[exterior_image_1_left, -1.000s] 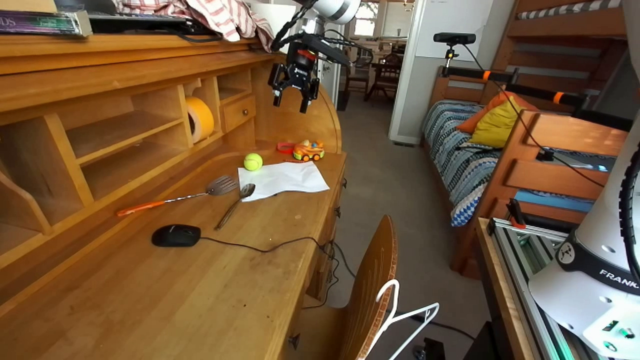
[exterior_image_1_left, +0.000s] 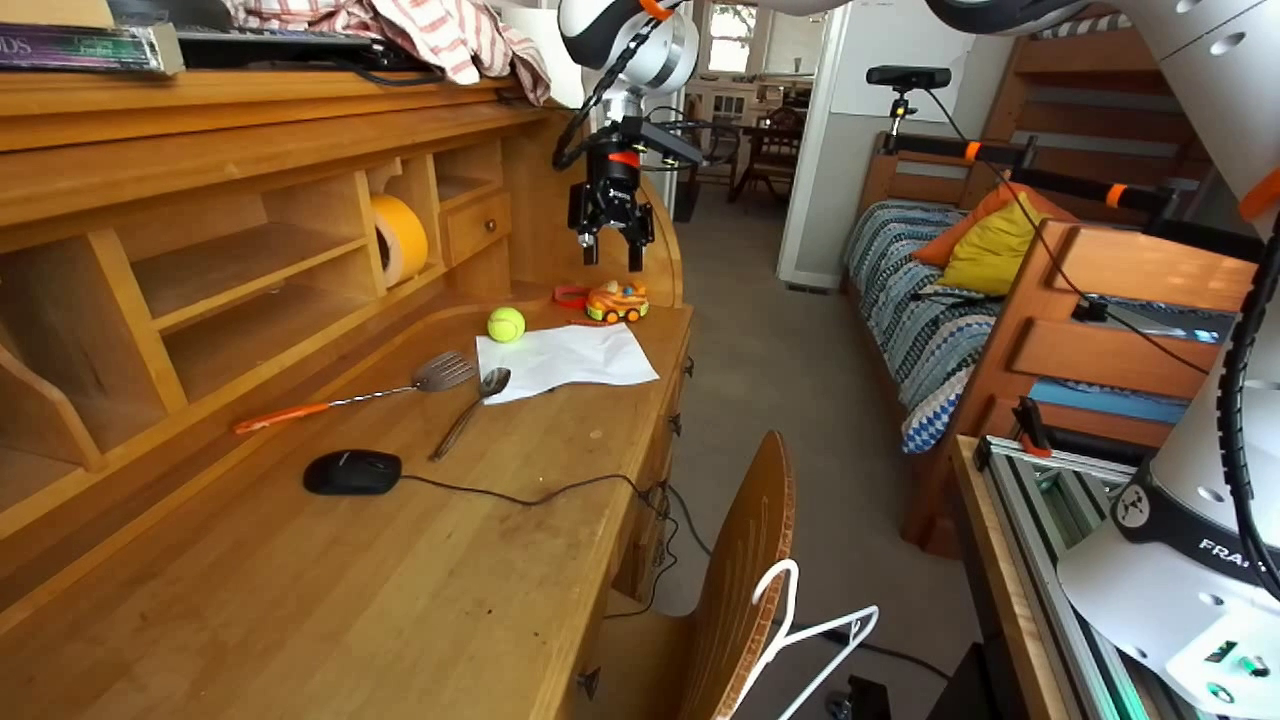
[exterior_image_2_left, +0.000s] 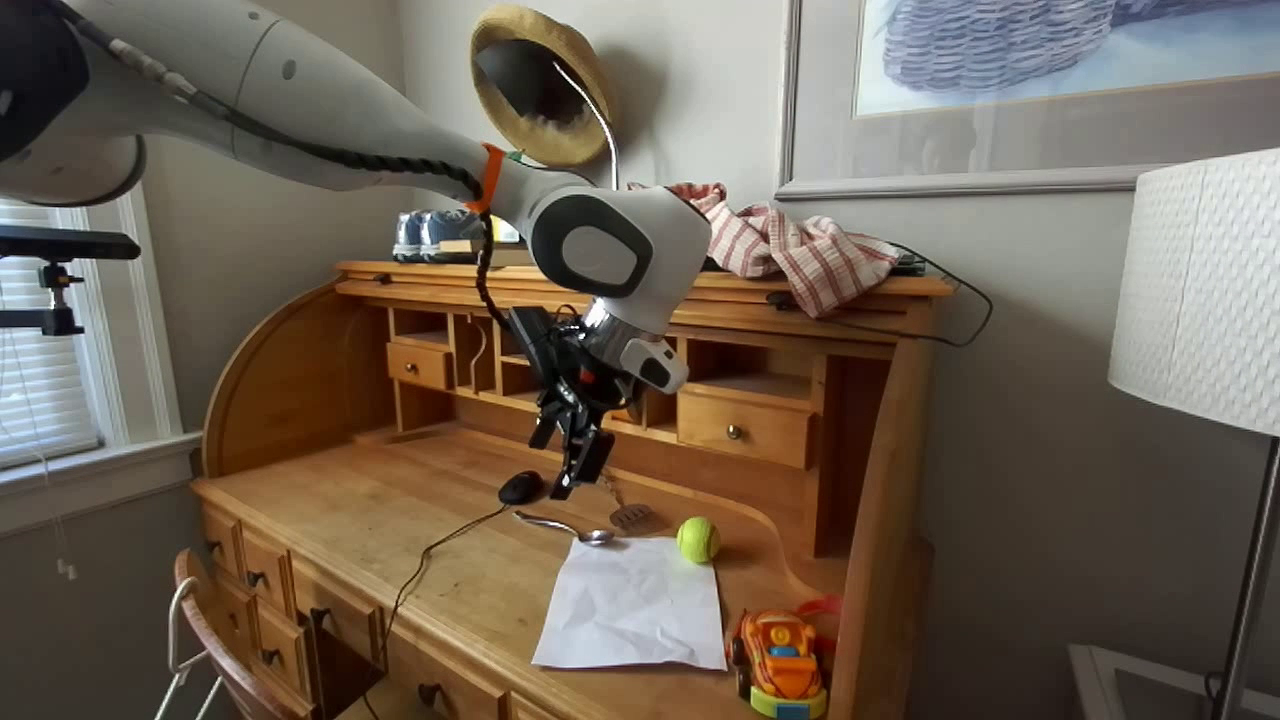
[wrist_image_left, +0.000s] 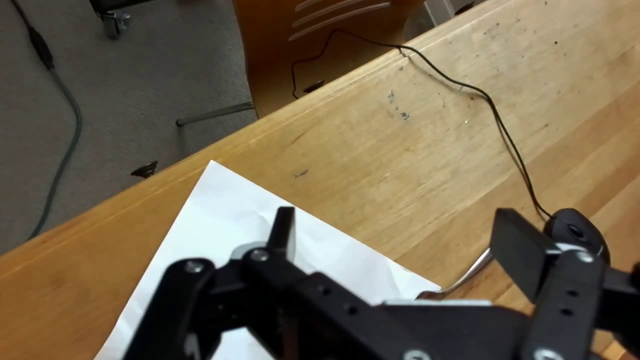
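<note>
My gripper (exterior_image_1_left: 613, 254) hangs open above the far end of the desk, nothing between its fingers. Below it lies a white sheet of paper (exterior_image_2_left: 636, 610), with a tennis ball (exterior_image_2_left: 697, 540) at its edge. A spoon (exterior_image_2_left: 564, 527) reaches the paper's corner with its bowl. Beside the spoon is a slotted spatula (exterior_image_1_left: 444, 371) with an orange handle. An orange toy car (exterior_image_2_left: 782, 654) sits at the desk's end. In the wrist view the gripper's fingers (wrist_image_left: 520, 255) stand wide apart over the paper (wrist_image_left: 228, 198) and spoon handle (wrist_image_left: 474, 270).
A black mouse (exterior_image_1_left: 351, 472) rests on the desk, its cable running over the front edge. Cubbyholes line the back, one holding a roll of yellow tape (exterior_image_1_left: 399, 239). A chair (exterior_image_1_left: 744, 588) stands at the front. The near desktop is clear.
My gripper has come lower and slightly to the right in exterior view 1, and its tilt now looks more upright. The objects on the desk have stayed put.
</note>
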